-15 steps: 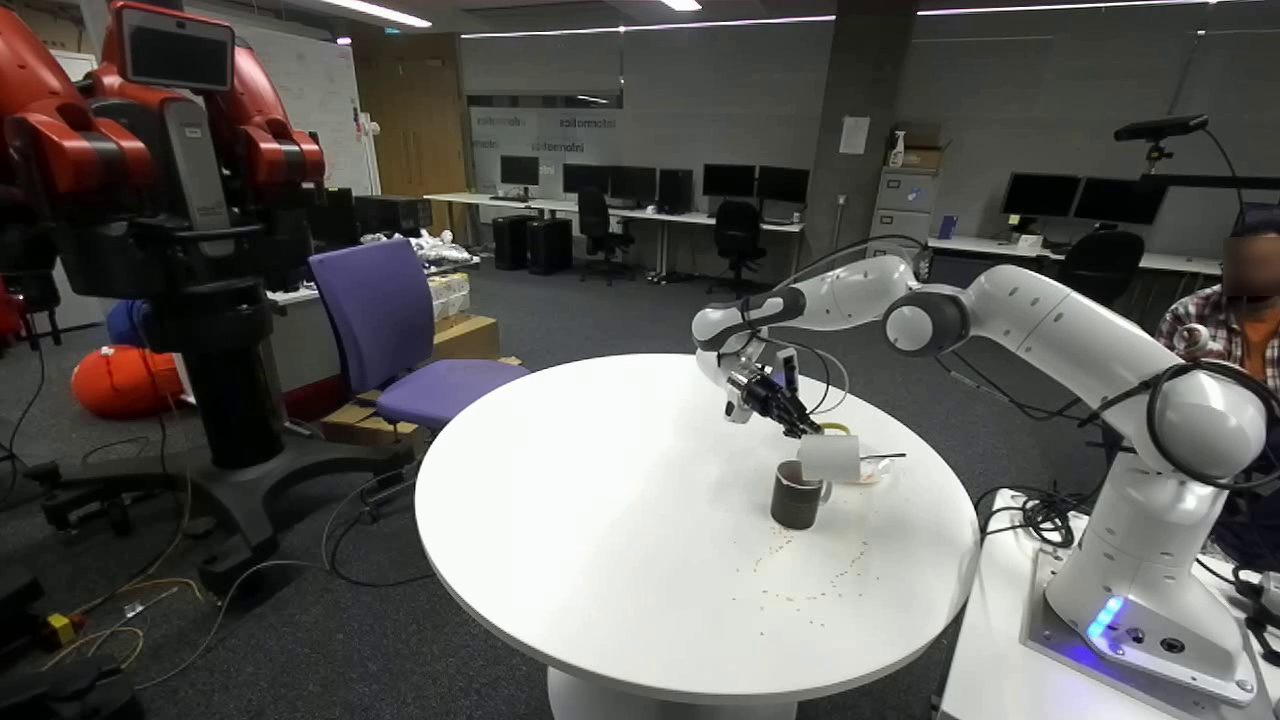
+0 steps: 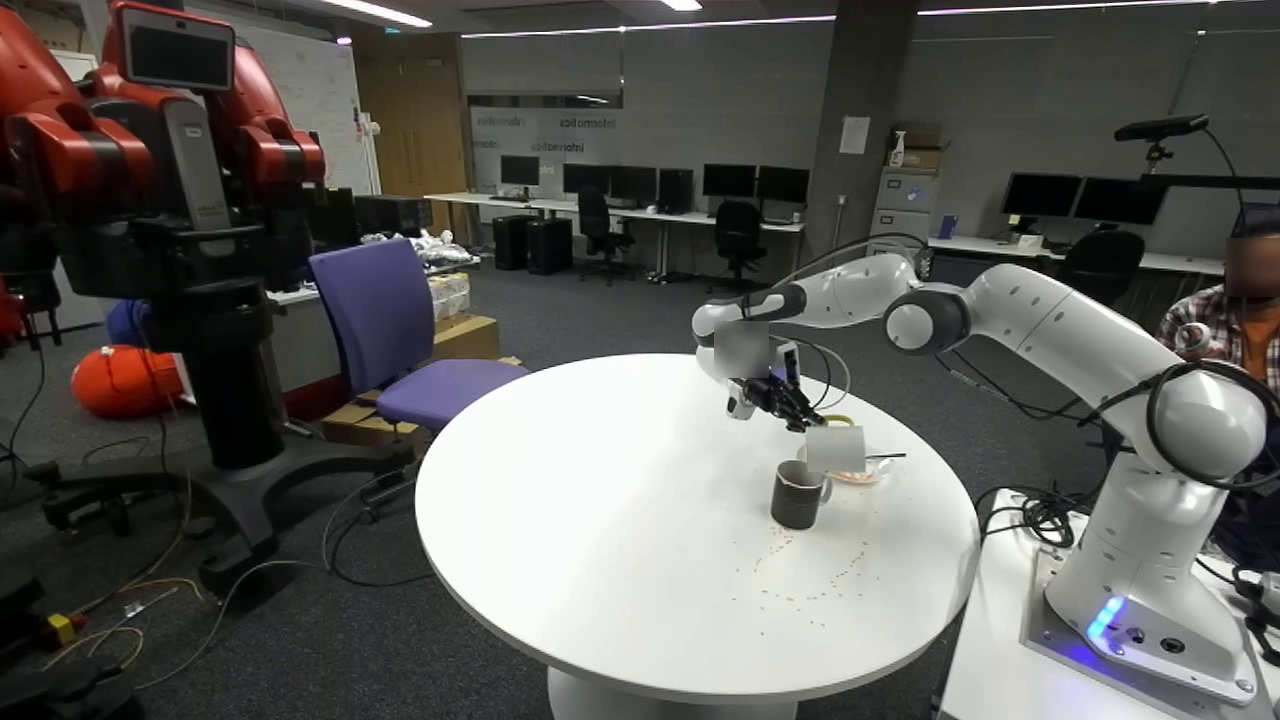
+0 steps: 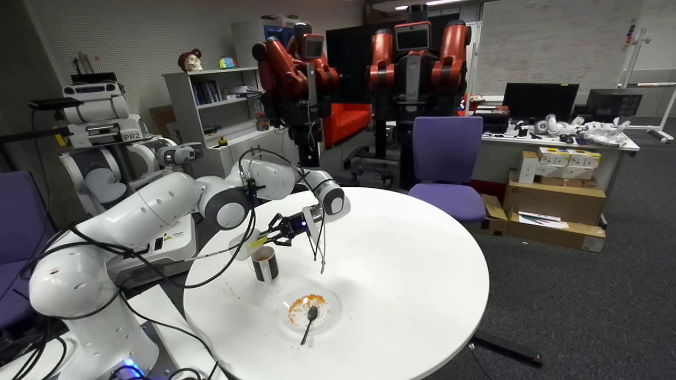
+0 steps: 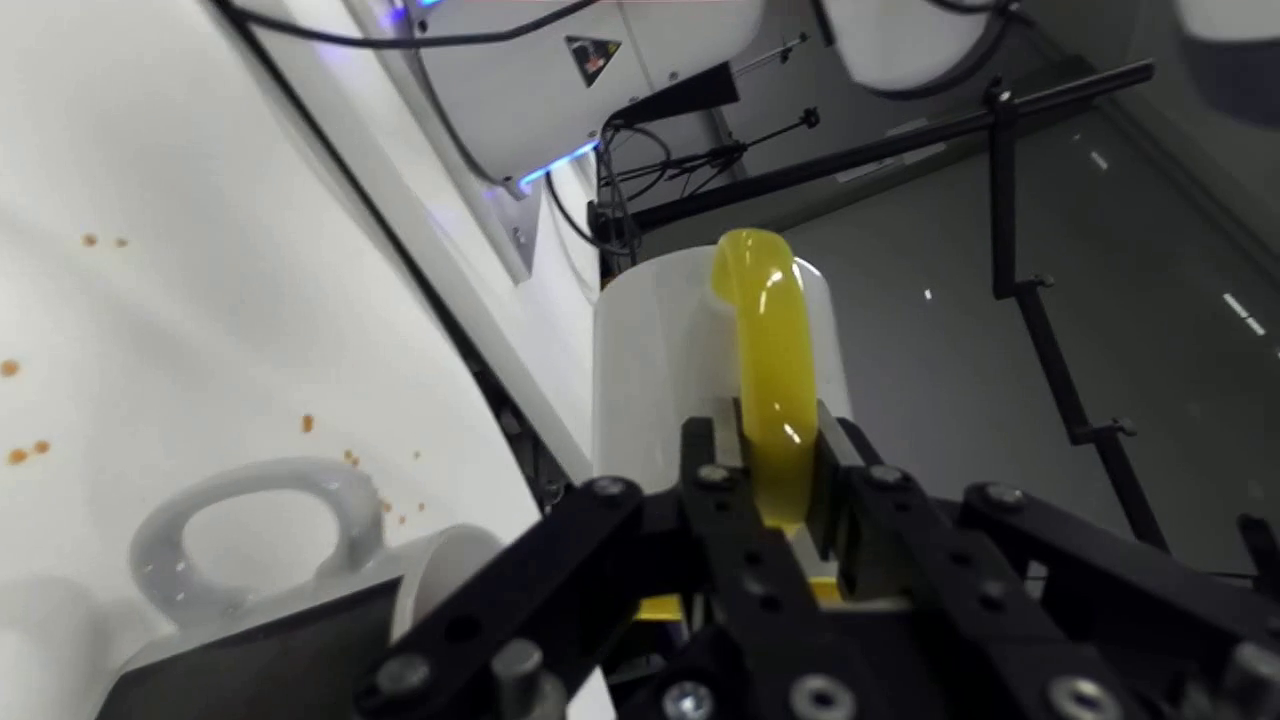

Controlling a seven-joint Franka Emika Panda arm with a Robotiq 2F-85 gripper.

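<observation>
My gripper is shut on the yellow handle of a white mug (image 4: 662,348), which fills the middle of the wrist view. In exterior view 1 the white mug (image 2: 836,449) hangs tilted on its side above the table, close to a dark mug's rim. That dark mug (image 2: 795,497) stands upright on the table, its pale handle (image 4: 348,510) showing at the lower left of the wrist view. Exterior view 2 shows orange bits inside the dark mug (image 3: 264,268). Whether the white mug holds anything is hidden.
A clear plate (image 3: 334,322) with orange bits and a dark spoon (image 3: 310,320) rests on the round white table (image 3: 405,278). Loose orange crumbs (image 2: 819,596) are scattered near the dark mug. Much of the table, away from the mugs and plate, is bare.
The white mug has risen slightly and shifted a little to the right in exterior view 1, moving with my gripper. The dark mug has stayed put.
</observation>
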